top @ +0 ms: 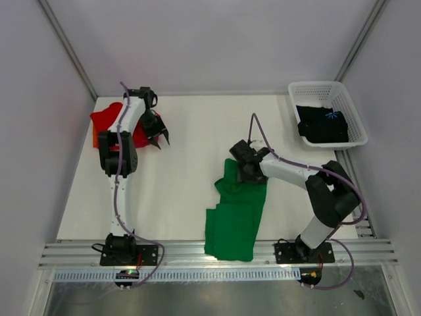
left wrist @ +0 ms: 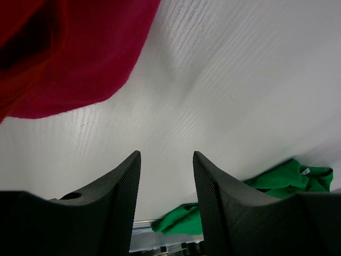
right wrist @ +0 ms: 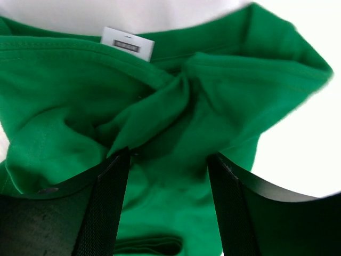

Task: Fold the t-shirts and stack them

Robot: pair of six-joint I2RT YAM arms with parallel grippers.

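A green t-shirt [top: 233, 217] lies rumpled at the front of the table, its lower part hanging over the front edge. My right gripper [top: 251, 181] is over its upper part; in the right wrist view the fingers [right wrist: 109, 197] stand apart above the wrinkled green cloth, near a collar with a white label [right wrist: 127, 43]. My left gripper [top: 161, 141] stands open at the back left, just beside the red shirts [top: 105, 120]. Nothing is between its fingers; the red cloth [left wrist: 101, 58] lies at the upper left of the left wrist view.
At the back right, a white basket [top: 355, 125] holds dark cloth [top: 323, 125]. Orange cloth [top: 95, 137] shows at the edge of the red pile. The white table [top: 184, 171] is bare between the red shirts and the green one.
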